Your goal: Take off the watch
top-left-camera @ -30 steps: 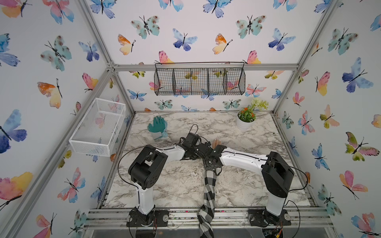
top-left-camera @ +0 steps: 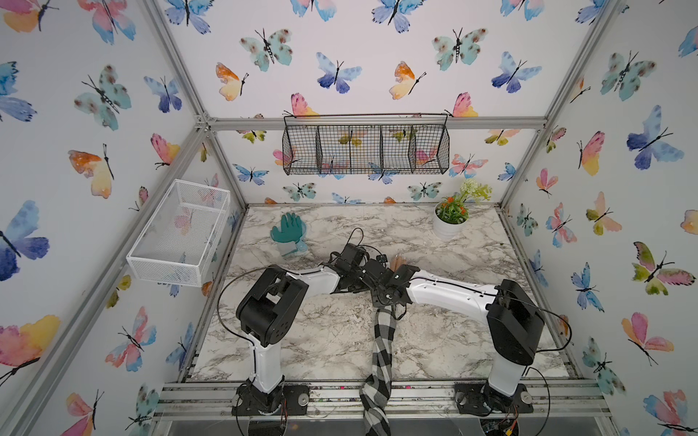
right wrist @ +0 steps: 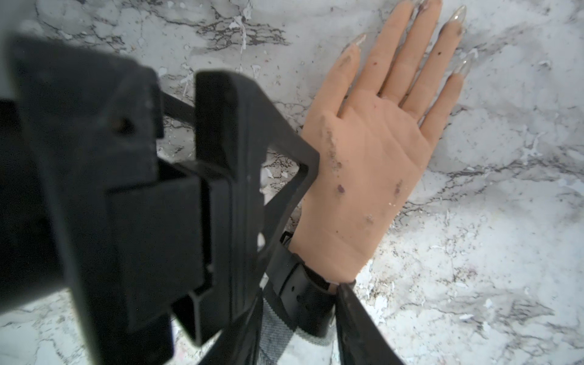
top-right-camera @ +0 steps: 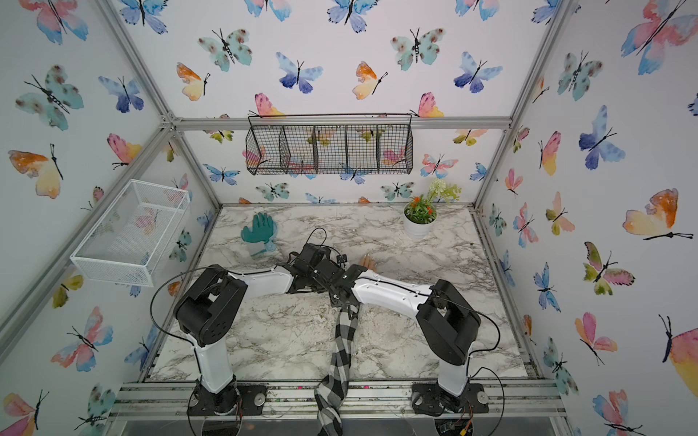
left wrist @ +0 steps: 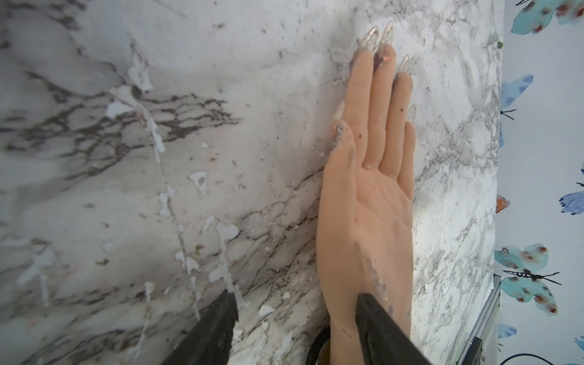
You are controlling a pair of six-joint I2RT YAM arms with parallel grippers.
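A mannequin hand [right wrist: 365, 164] lies palm up, its forearm wrapped in a checkered sleeve [top-left-camera: 381, 338]. The black watch [right wrist: 307, 304] is around the wrist, partly hidden. My right gripper is open over it, its fingers on either side of the band. From the left, my left gripper reaches in low beside the wrist. Its fingers stand apart in the left wrist view, the right one overlapping the base of the hand. An edge of the strap [left wrist: 317, 345] shows in that gap; what the left fingers touch is hidden.
Both arms meet closely at the wrist, the left gripper's body filling much of the right wrist view. A teal glove-shaped item [top-left-camera: 291, 231] and a potted plant [top-left-camera: 450, 218] stand farther back. The marble table [top-left-camera: 291, 356] is clear in front on both sides.
The right arm's elbow has shifted slightly outward to the right, and its gripper has moved a little. The left arm looks still.
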